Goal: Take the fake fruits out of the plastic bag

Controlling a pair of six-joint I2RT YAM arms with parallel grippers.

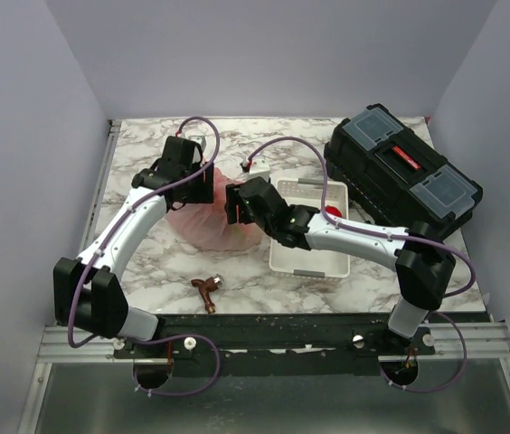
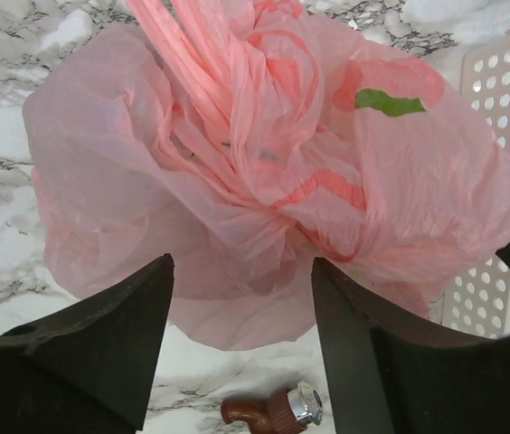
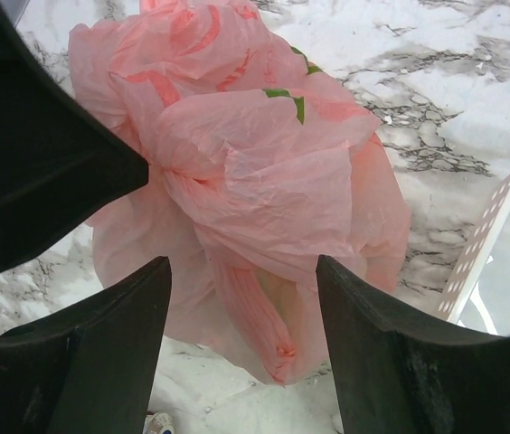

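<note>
A crumpled pink translucent plastic bag lies on the marble table between the two arms. A green patch shows on the bag in the left wrist view; its contents are mostly hidden. My left gripper hovers over the bag with its fingers apart and nothing between them. Close by on the right, my right gripper is also open above the bag, the pink film lying beyond its fingertips. The dark left gripper cuts into the right wrist view at the upper left. A red thing sits inside the white basket.
The white perforated basket stands right of the bag, partly under my right arm. A black toolbox fills the back right. A brown hammer-shaped object lies near the front edge. Bare marble surrounds the bag at the back.
</note>
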